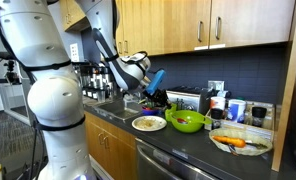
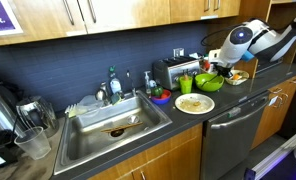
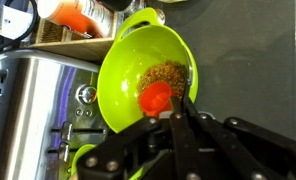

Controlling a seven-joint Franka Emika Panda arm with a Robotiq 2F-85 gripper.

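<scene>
A bright green bowl (image 3: 138, 75) with brown crumbly food (image 3: 163, 75) inside fills the middle of the wrist view. At its centre is a small red scoop-like thing (image 3: 155, 97), reaching to the tips of my gripper. The fingers look shut, though not on it; it lies loose in the bowl. Exterior view 1 has the gripper (image 1: 161, 100) low over the counter, just left of the green bowl (image 1: 189, 121). In exterior view 2 the arm comes in from the right above the bowl (image 2: 208, 83). A white plate (image 1: 149, 124) with pale food lies in front.
A plate with carrots (image 1: 239, 139) stands right of the bowl. The toaster (image 2: 177, 71) is close behind, and jars (image 1: 237, 110) line the wall. The sink (image 2: 113, 125) lies well to the left. Bare dark counter (image 3: 243, 70) shows beside the bowl.
</scene>
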